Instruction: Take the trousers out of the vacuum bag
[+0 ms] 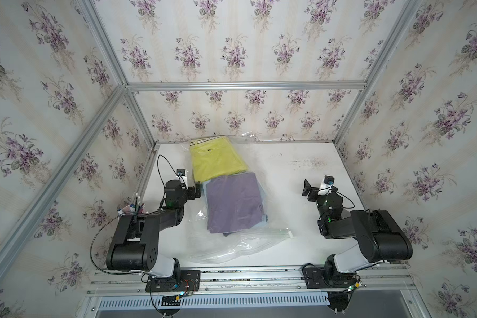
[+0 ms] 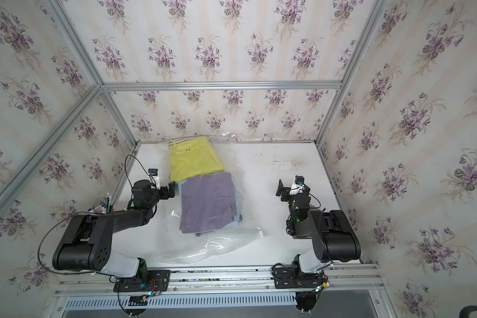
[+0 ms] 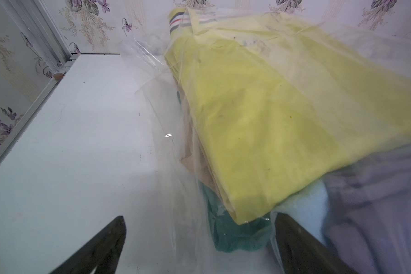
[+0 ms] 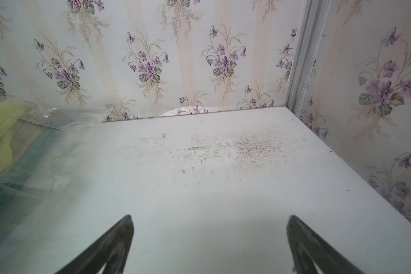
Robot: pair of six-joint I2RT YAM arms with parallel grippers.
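A clear vacuum bag (image 1: 238, 249) lies flat on the left and middle of the table, with folded clothes inside. A yellow folded garment (image 1: 217, 159) fills its far part, and a purple-grey folded garment (image 1: 234, 204) lies nearer; which piece is the trousers I cannot tell. Under them the left wrist view shows light blue cloth (image 3: 306, 207), teal cloth (image 3: 237, 233) and a beige edge. My left gripper stands open at the bag's left side, nothing gripped. Well to the right of the bag, my right gripper is open over bare table.
The bag's near end (image 2: 217, 246) is empty, crumpled film reaching toward the front edge. White table (image 4: 205, 182) on the right is free, apart from dark scuffs. Papered walls (image 4: 146, 54) enclose the back and sides.
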